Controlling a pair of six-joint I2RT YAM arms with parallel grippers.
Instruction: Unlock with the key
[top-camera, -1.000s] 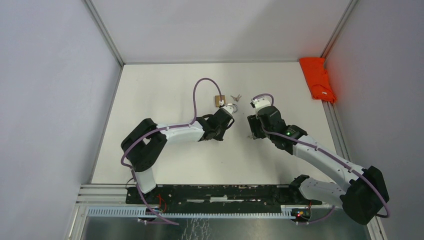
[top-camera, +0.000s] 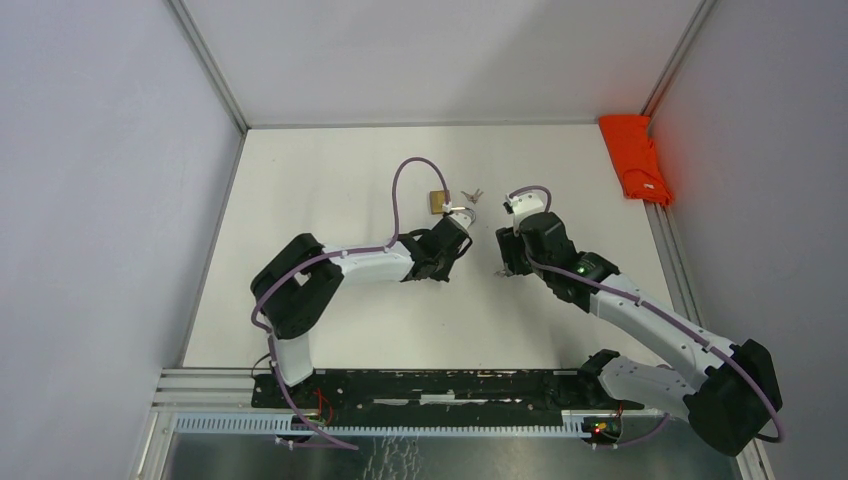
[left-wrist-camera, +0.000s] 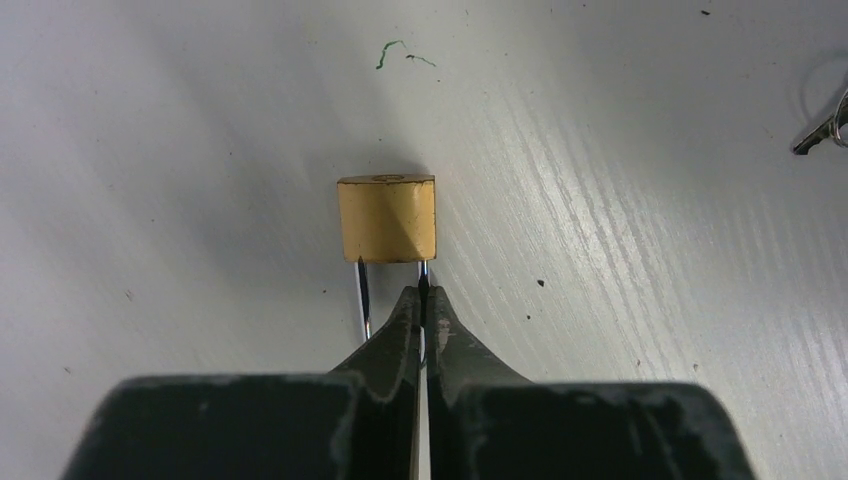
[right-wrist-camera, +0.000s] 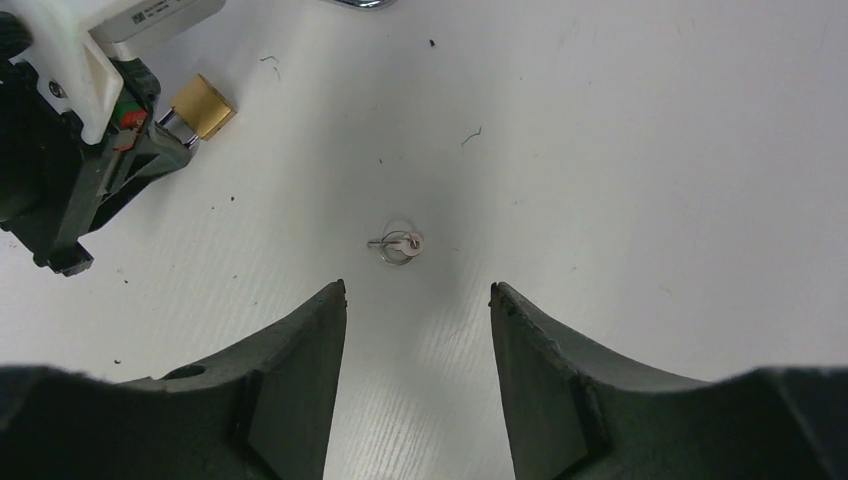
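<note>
A brass padlock (top-camera: 438, 200) lies on the white table with its steel shackle toward me. In the left wrist view my left gripper is shut, its tips over the right leg of the padlock (left-wrist-camera: 388, 220)'s shackle; whether they touch it is unclear. A key on a ring (left-wrist-camera: 826, 131) lies right of the padlock, seen also in the top view. In the right wrist view my open right gripper stands above the same small key on a ring (right-wrist-camera: 409, 243), with nothing between its fingers.
A folded red cloth (top-camera: 635, 155) lies at the back right. Walls bound the table on the left, back and right. The table (top-camera: 300, 180) is bare at the left and front middle.
The left arm has shifted slightly to the right, the right arm very slightly so. The padlock and key appear unmoved.
</note>
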